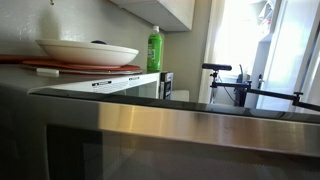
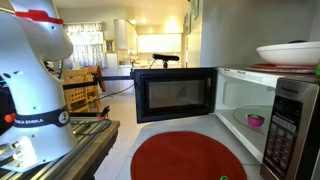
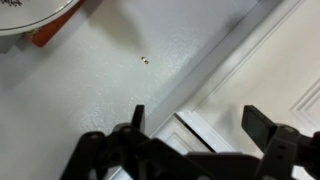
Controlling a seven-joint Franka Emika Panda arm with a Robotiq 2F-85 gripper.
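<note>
In the wrist view my gripper stands open, its dark fingers far apart and nothing between them. Below it are a grey surface with a straight edge and white panels. The microwave [image 2: 284, 122] has its door [image 2: 174, 93] swung wide in exterior view 2. Inside the lit cavity sits a small pink and green cup or bowl [image 2: 255, 120]. A red round mat [image 2: 187, 158] lies on the counter before it. On top of the microwave rests a wide white bowl [image 1: 88, 52]. The arm [image 2: 42, 95] is at the left; its gripper is outside both exterior views.
A green bottle [image 1: 154, 49] stands behind the white bowl, near the wall. In the wrist view the rim of a white dish [image 3: 35, 14] shows at upper left, over something reddish. The open door projects toward the arm's side of the counter.
</note>
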